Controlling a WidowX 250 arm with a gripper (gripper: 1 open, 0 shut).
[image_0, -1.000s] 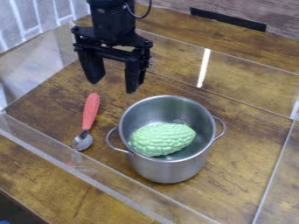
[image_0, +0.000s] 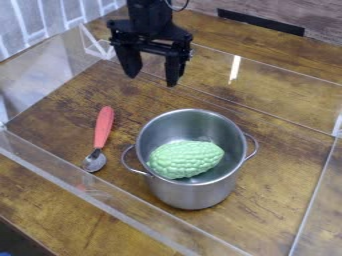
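My black gripper (image_0: 150, 62) hangs over the wooden table at the upper middle, open, its fingers pointing down with nothing visible between them. Below and to the right stands a steel pot (image_0: 193, 191) with two handles, holding a green bumpy object (image_0: 185, 158) that looks like a toy vegetable. To the left of the pot lies a spoon with a red handle (image_0: 103, 128) and a metal head (image_0: 94, 161), pointing toward the front.
A clear plastic border runs along the front left and right of the wooden surface (image_0: 267, 90). A white brick wall stands at the upper left. The back right of the table is free.
My gripper has moved up and back in the view, away from the spoon and pot. The pot, green object and spoon have stayed in place.
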